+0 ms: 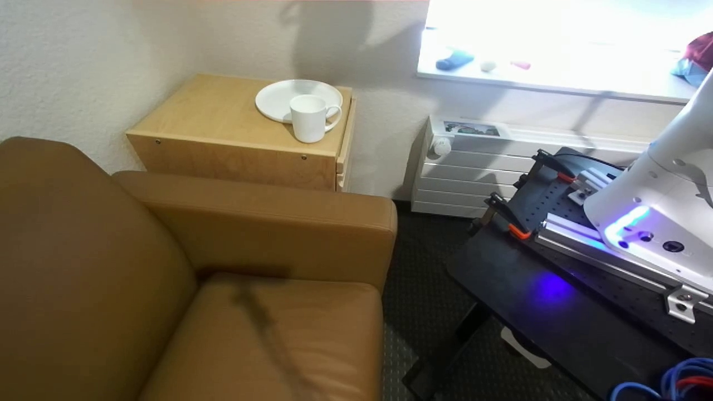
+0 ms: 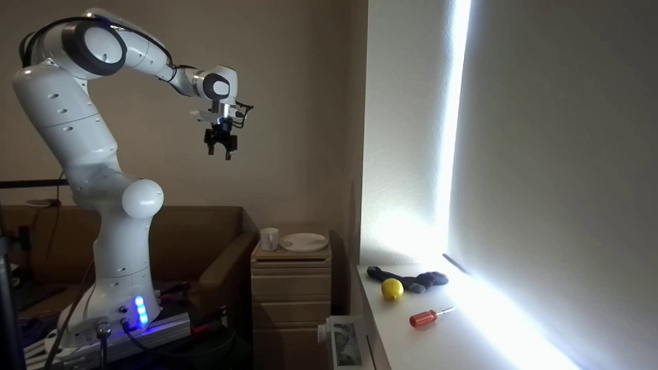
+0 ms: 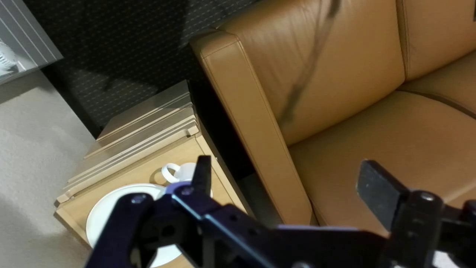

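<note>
High above the sofa and cabinet, my gripper [image 2: 220, 155] hangs pointing down, its fingers wide apart and nothing between them. The wrist view shows the two black fingers of the gripper well separated, with the sofa beneath. A white mug [image 1: 308, 121] stands upright on the wooden cabinet [image 1: 200, 110], beside a white plate [image 1: 277, 100] and overlapping it in this view. Part of the plate [image 3: 100, 214] and mug [image 3: 185, 171] is hidden by the gripper in the wrist view.
A brown sofa [image 1: 287, 220] borders the cabinet. On the windowsill [image 2: 395, 333] lie a yellow lemon [image 2: 392, 289], a red-handled screwdriver [image 2: 423, 318] and a dark soft object [image 2: 419, 283]. A radiator [image 1: 461, 167] runs under the window. Clear air surrounds the gripper.
</note>
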